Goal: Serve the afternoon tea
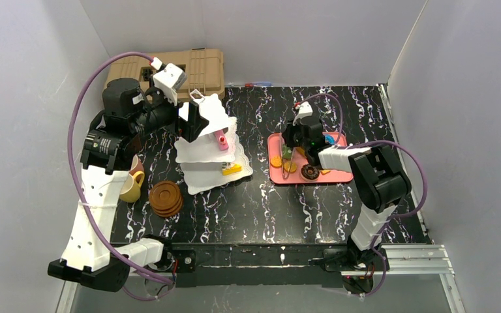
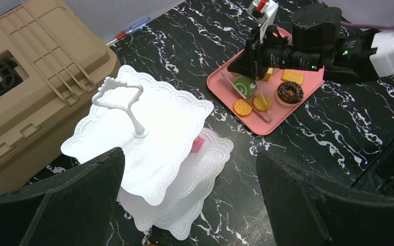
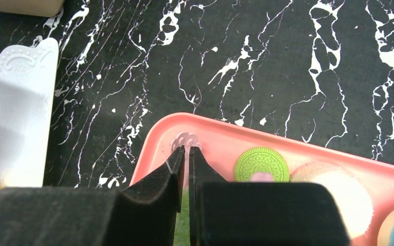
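A pink tray (image 1: 333, 175) holds pastries: a chocolate donut, round biscuits, a green treat, a yellow bar and, in the right wrist view, a green round piece (image 3: 260, 163). Tongs (image 2: 266, 111) lie across it. My right gripper is low over the tray's left part, fingertips close together at the tongs' end; whether it grips them is unclear. My left gripper hangs open above the white tiered stand (image 1: 214, 167), which bears a pink item (image 1: 221, 141) and a yellow one (image 1: 231, 169).
Mugs (image 1: 130, 190) and stacked brown coasters (image 1: 166, 195) stand at the left, beneath my left arm. A tan case (image 2: 41, 61) sits at the back left, with pens (image 1: 259, 84) near the back wall. The table's front middle is clear.
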